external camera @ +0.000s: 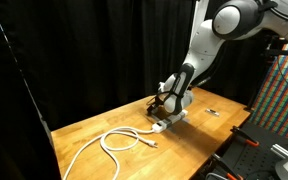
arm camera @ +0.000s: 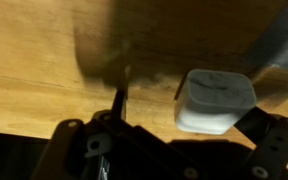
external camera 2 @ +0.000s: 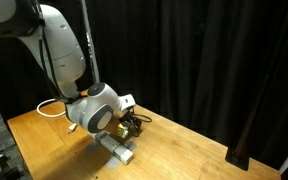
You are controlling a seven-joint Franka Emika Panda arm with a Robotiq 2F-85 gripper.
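Observation:
My gripper is open low over the wooden table. In the wrist view a small pale block [arm camera: 216,100] with rounded corners sits between the spread fingers, close to the right one; a gap separates it from the left finger. Whether the right finger touches it I cannot tell. A white power strip [external camera 2: 115,149] lies on the table beside the gripper [external camera 2: 129,126] in the second exterior view. Dark and yellowish small parts show near the fingertips there, too small to make out. The first exterior view shows the strip [external camera: 171,122] just below the hand.
A white cord [external camera: 106,146] loops over the table at the left, its plug end [external camera: 150,143] lying near the strip. Small items [external camera: 212,112] lie to the right. Black curtains [external camera 2: 209,70] stand behind; the table [external camera 2: 199,160] on the right is otherwise clear.

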